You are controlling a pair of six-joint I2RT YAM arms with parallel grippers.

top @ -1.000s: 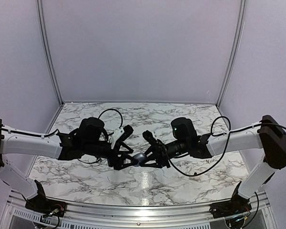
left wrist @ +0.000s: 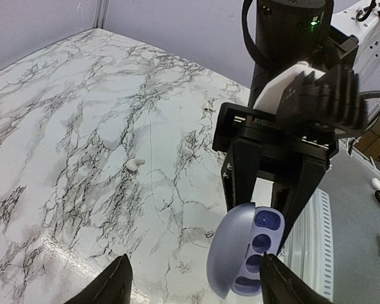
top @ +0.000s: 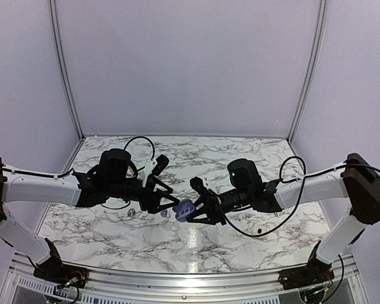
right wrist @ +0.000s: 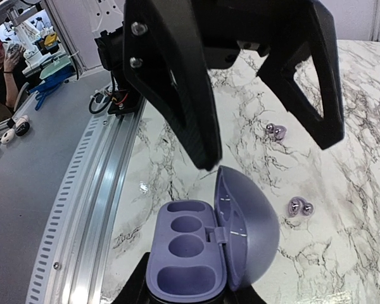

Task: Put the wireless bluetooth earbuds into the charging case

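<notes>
The lavender charging case (right wrist: 185,256) is held up by my right gripper, shut on its body. Its lid (right wrist: 247,234) stands raised, and the four recesses show empty. My left gripper is open beside the case, its two fingertips apart with nothing between them, just above the lid in the right wrist view. Two small lavender earbud shapes (right wrist: 275,132) lie on the marble table below.
The marble table (top: 133,240) is mostly clear. A small white piece (left wrist: 134,164) lies on it. Metal rails (top: 183,278) run along the front edge, and pale walls enclose the back and sides.
My left gripper has moved slightly up and left, away from the case, and the case now shows with its lid raised. The right arm has barely moved.
</notes>
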